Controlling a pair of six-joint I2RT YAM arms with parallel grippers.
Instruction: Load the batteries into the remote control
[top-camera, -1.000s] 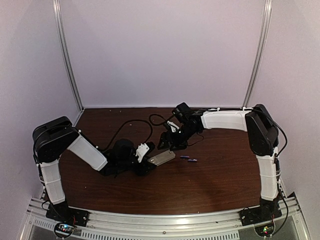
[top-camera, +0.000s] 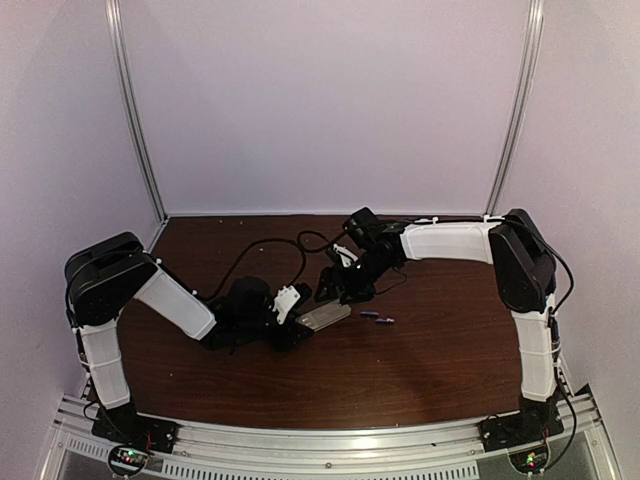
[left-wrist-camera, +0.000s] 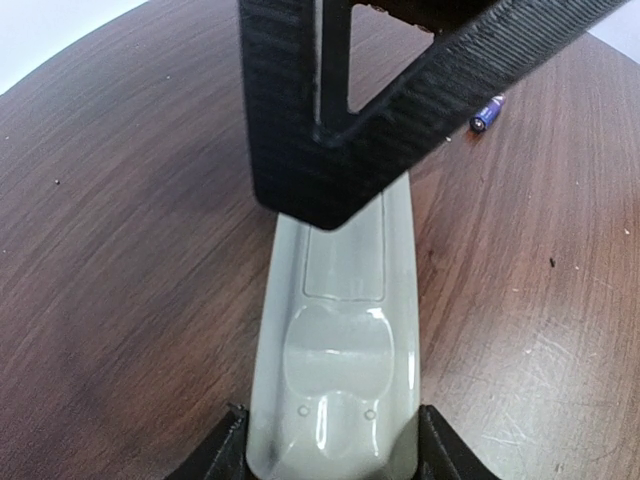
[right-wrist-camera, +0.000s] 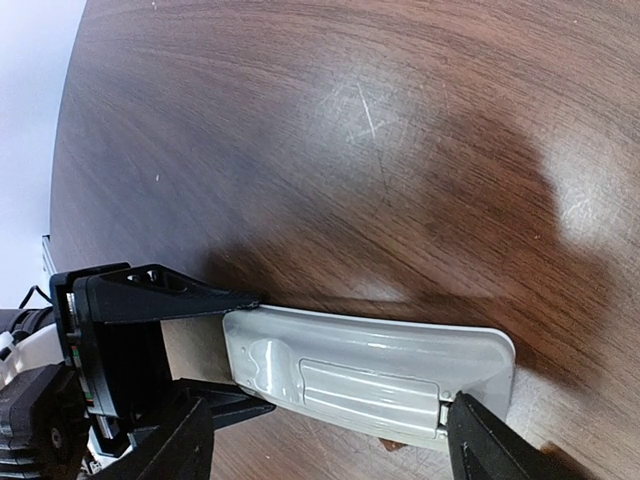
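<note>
A white remote control lies back side up on the table, its battery cover shut as far as shows. My left gripper is shut on one end of the remote, a finger against each side. Over the other end stands my right gripper, its fingers wide apart; one fingertip is at the end of the battery cover. In the left wrist view the right gripper's dark finger hides the far end of the remote. Two purple batteries lie on the table just right of the remote.
Black cables loop over the table behind the left gripper. Both arms meet closely above the remote, leaving little room between them. The front and right of the brown table are clear.
The right arm has shifted very slightly at the remote's far end. The left arm, the remote and the batteries stay where they were.
</note>
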